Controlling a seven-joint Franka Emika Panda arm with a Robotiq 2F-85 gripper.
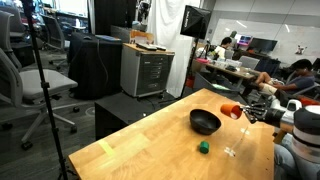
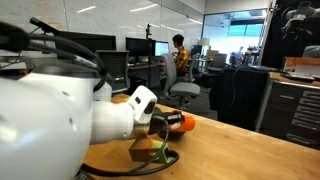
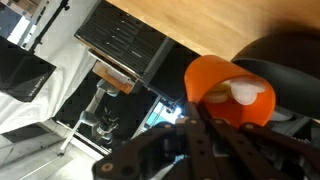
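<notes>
An orange cup is held tilted above the table, just right of a black bowl in exterior view 1. My gripper comes in from the right and is shut on the cup. Exterior view 2 shows the cup lying nearly sideways in the grip. In the wrist view the open mouth of the cup faces the camera, with something pale at it that I cannot identify. Behind it the dark bowl is partly hidden.
A small green object stands on the wooden table in front of the bowl. The table's left part is clear. Beyond its back edge sits a large black case.
</notes>
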